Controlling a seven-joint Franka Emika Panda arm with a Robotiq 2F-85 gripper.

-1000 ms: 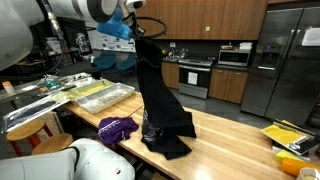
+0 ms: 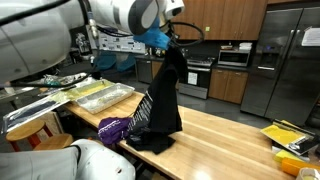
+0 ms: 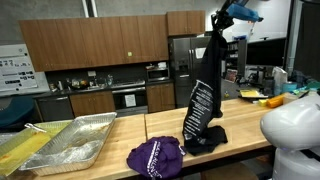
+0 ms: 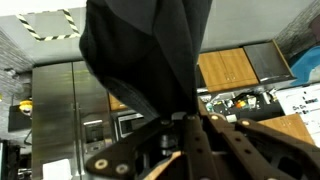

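Note:
A long black cloth [image 2: 155, 105] hangs from my gripper [image 2: 174, 48], which is shut on its upper end high above the table. Its lower end lies bunched on the wooden table; in the second exterior view this dark cloth [image 3: 203, 105] stretches upward to the gripper at the upper right. Much of the upper wrist view is covered by the cloth [image 4: 145, 50], which runs down to the gripper. Dark folds hide the exact grip there. A purple cloth with white lettering [image 3: 155, 157] rests crumpled on the table beside the black one.
A foil-like tray [image 3: 70, 145] stands on the left in the second exterior view. Yellow items [image 2: 287, 133] and an orange object [image 2: 293, 166] sit on the table's right side. The wooden table [image 2: 220, 140] has bare room in its middle.
My gripper is now further right than it was. The black cloth's upper part swung with it, and its lower end now lies more gathered, farther left.

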